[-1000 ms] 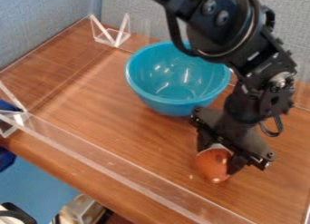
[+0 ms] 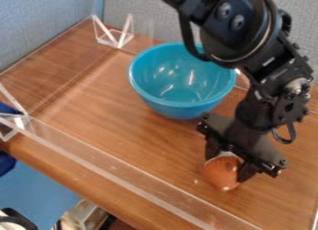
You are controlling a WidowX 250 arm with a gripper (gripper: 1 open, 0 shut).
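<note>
My gripper (image 2: 233, 155) is low over the wooden table at the right, its fingers around a small round orange object (image 2: 221, 174) with a paler top edge. The fingers hide part of it, and I cannot tell whether they press on it. A teal bowl (image 2: 168, 77) stands behind and to the left of the gripper.
The wooden table (image 2: 87, 103) has free room at the left and in front. Clear plastic brackets stand at its back left and left edge. Grey walls rise behind. Past the front left edge are blue items and some clutter below.
The gripper and arm have shifted only slightly around the orange object, which stays in nearly the same place. The bowl has not moved.
</note>
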